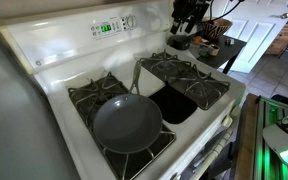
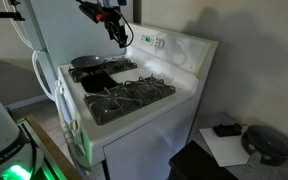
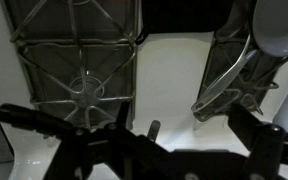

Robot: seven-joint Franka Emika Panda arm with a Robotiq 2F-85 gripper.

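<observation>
A dark grey frying pan [image 1: 128, 123] rests on the left burner grate of the white stove [image 1: 62, 74], its handle pointing toward the back panel. In exterior view 2 the same pan [image 2: 87, 62] sits on the far burner. High over the stove hangs my gripper [image 2: 121, 36], apart from the pan, with nothing held. The wrist view looks down past the spread fingers of the gripper; the pan [image 3: 281, 22] is partly cut off at upper right, and its handle [image 3: 222, 86] slants toward the right finger.
A black flat piece [image 1: 174, 103] covers the stove's middle, beside an empty burner grate [image 2: 130, 96]. A dark pot [image 1: 179, 42] stands beyond the stove. In exterior view 2, another dark pan [image 2: 270, 142] lies by a white board [image 2: 224, 147] at right.
</observation>
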